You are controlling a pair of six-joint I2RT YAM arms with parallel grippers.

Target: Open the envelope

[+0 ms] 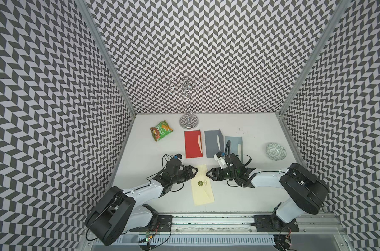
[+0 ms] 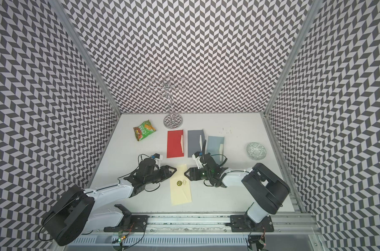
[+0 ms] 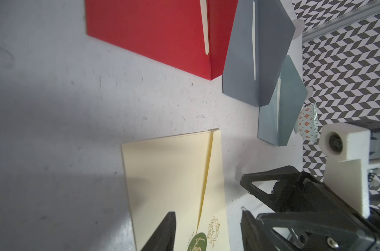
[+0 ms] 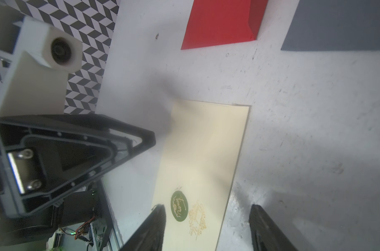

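Note:
A cream envelope (image 1: 202,192) with a green seal (image 1: 200,183) lies at the front centre of the table, its long flap edge slightly lifted in the left wrist view (image 3: 169,175). My left gripper hangs over the envelope from the left, fingers apart with nothing gripped between them. My right gripper is above the envelope from the right, open and empty, the seal showing below it.
Red (image 1: 192,143), dark grey (image 1: 213,142) and pale blue (image 1: 233,142) envelopes lie behind. A snack bag (image 1: 160,130), a metal stand (image 1: 188,123) and a patterned round dish (image 1: 275,151) stand farther out. The front table sides are clear.

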